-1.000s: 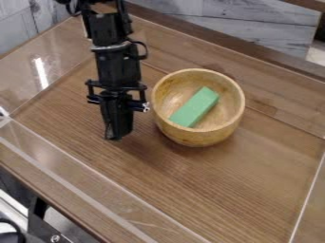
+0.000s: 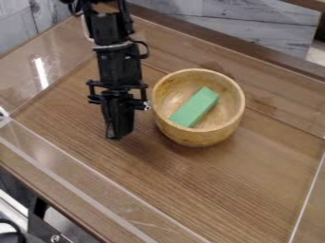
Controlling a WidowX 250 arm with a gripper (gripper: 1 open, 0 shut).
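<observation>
The black robot arm reaches down from the top left, its gripper (image 2: 116, 127) pointing at the wooden table just left of a tan round bowl. The gripper looks shut, with no object visible between its dark fingers, though the tips are hard to make out. In the bowl (image 2: 219, 133) lies a green rectangular block (image 2: 196, 106), tilted along its length.
The wooden table (image 2: 216, 195) is bare in the front and to the right. A light grey marbled panel (image 2: 254, 28) stands along the back. Pale edges run along the left and right sides, with dark clutter at the lower left corner.
</observation>
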